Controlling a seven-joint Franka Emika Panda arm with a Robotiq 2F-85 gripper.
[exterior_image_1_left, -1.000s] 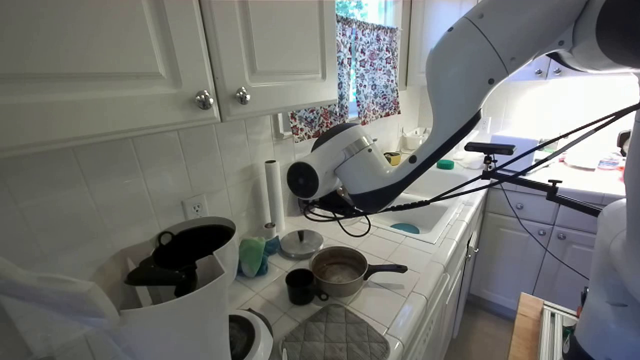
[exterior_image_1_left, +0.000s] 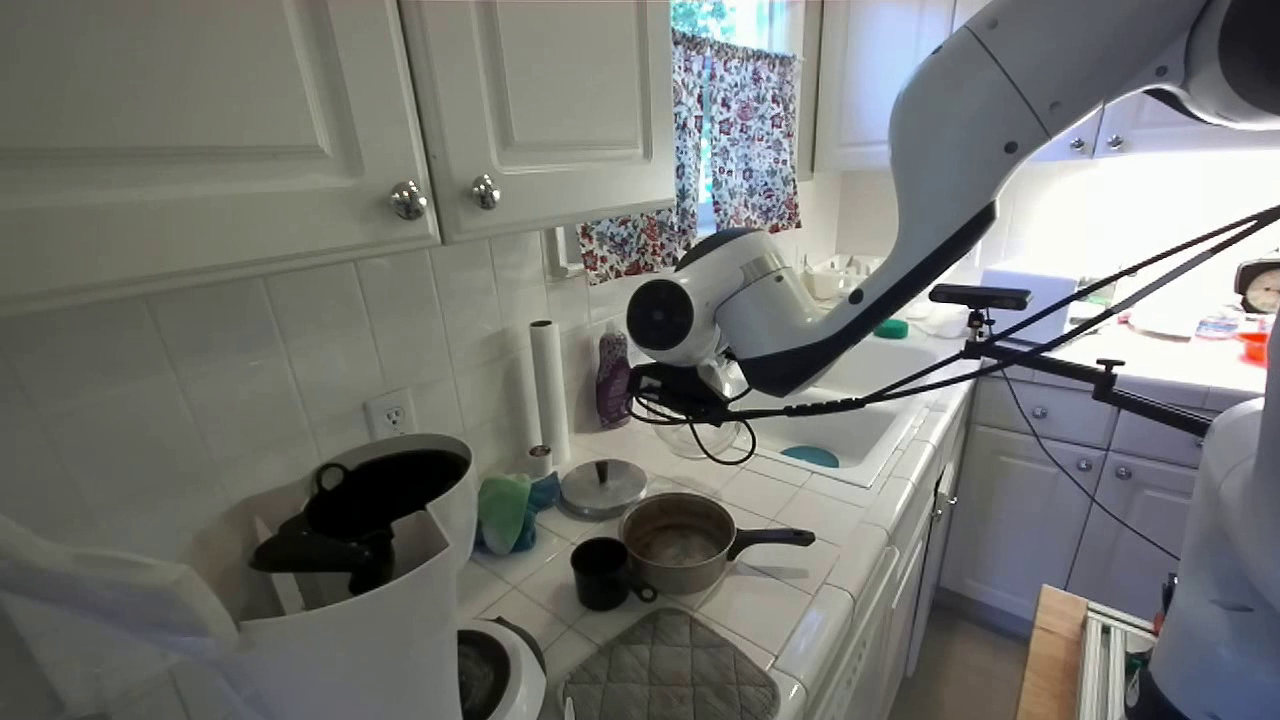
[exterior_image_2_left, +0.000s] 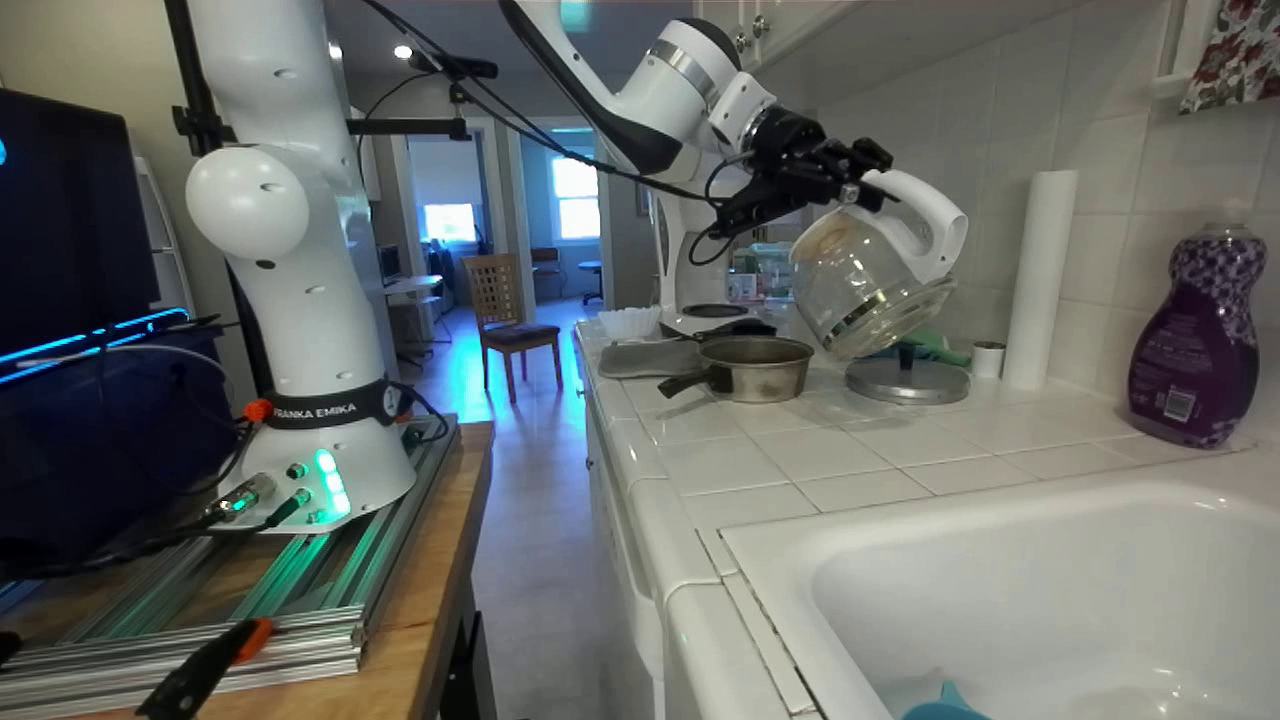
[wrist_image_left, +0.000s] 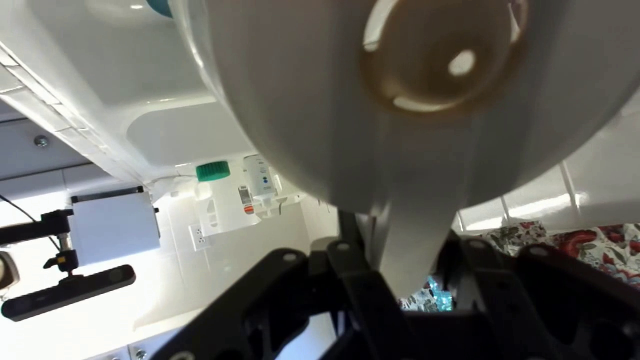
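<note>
My gripper (exterior_image_2_left: 866, 180) is shut on the white handle of a glass coffee carafe (exterior_image_2_left: 828, 270), holding it in the air, tilted, above the counter near the sink. In the wrist view the pale handle (wrist_image_left: 414, 252) runs down between the dark fingers, and a rounded white part fills the top of the picture. The carafe's glass looks clear, with no liquid that I can make out. From exterior view 1 the wrist hides nearly all of the carafe. A white coffee maker (exterior_image_1_left: 348, 624) stands with its black filter basket (exterior_image_1_left: 384, 486) uncovered at the top.
On the counter are a saucepan (exterior_image_1_left: 678, 540), a black cup (exterior_image_1_left: 602, 574), a metal lid (exterior_image_2_left: 908, 378), a grey quilted mat (exterior_image_1_left: 672, 672) and a paper roll (exterior_image_2_left: 1041, 282). Purple soap (exterior_image_2_left: 1197, 336) stands by the white sink (exterior_image_2_left: 1020, 528). Bare tiles lie between pan and sink.
In exterior view 1 the arm's wrist has moved right and slightly up, toward the sink side, with its cables. The counter items have stayed where they were.
</note>
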